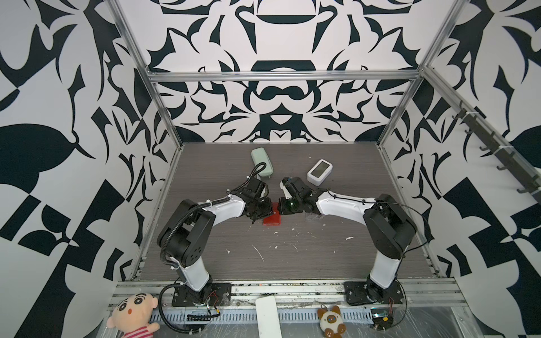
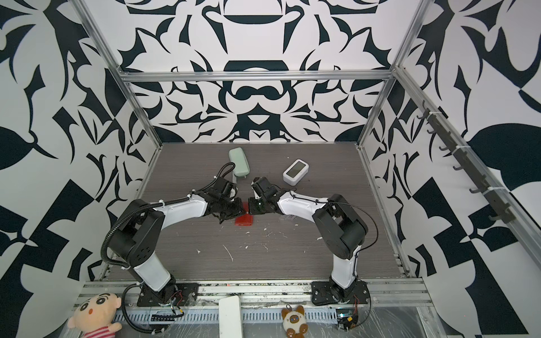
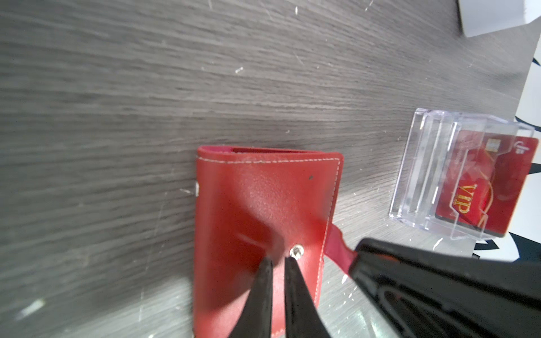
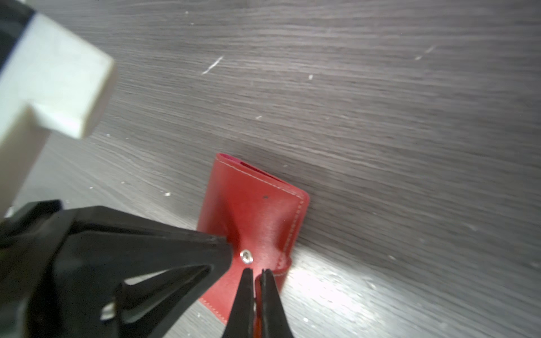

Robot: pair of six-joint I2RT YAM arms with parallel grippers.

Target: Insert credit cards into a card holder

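Observation:
The red card holder [image 1: 271, 219] lies folded over on the table between the grippers, its snap stud showing in both wrist views [image 3: 259, 208]. My left gripper [image 1: 265, 209] is low over the holder from the left, its fingers at the bottom centre in the left wrist view, slightly apart. My right gripper [image 2: 253, 205] is low at the holder's right side, shut, with a red edge of the holder near its fingertips. A clear plastic case with a red VIP card [image 3: 473, 191] lies to the right in the left wrist view.
A pale green pouch [image 1: 262, 161] lies behind the grippers, and a white device with a screen [image 1: 319, 171] sits at the back right. The table's front and sides are mostly bare, with small white scraps.

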